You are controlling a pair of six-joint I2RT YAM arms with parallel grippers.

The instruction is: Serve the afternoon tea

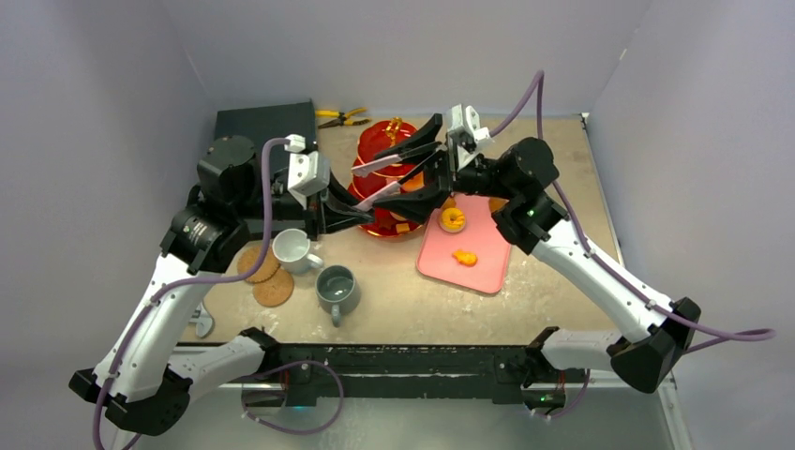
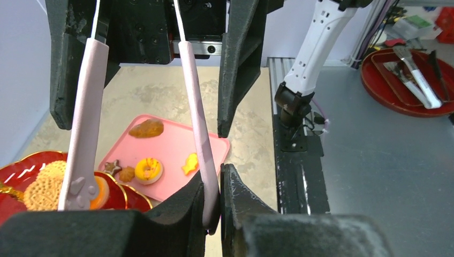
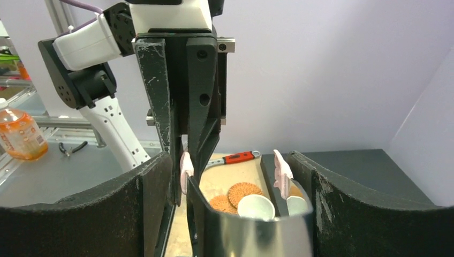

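Note:
Both grippers meet above the red tiered stand point(image 1: 384, 131). My right gripper point(image 1: 375, 186) is part open, holding tongs, their two pale pink sleeved arms apart. My left gripper point(image 1: 366, 216) reaches from the left and is shut on the tip of one of those pink tong arms, as the left wrist view shows. Biscuits point(image 2: 45, 190) lie on the stand. The pink tray point(image 1: 459, 272) holds a ring pastry point(image 1: 453, 218) and small treats. A white mug point(image 1: 292, 250) and a grey mug point(image 1: 337, 289) stand at the front left.
Round cork coasters point(image 1: 273, 289) lie by the mugs. A dark board point(image 1: 253, 122) and pliers point(image 1: 342, 119) lie at the back. The bench right of the tray is mostly clear.

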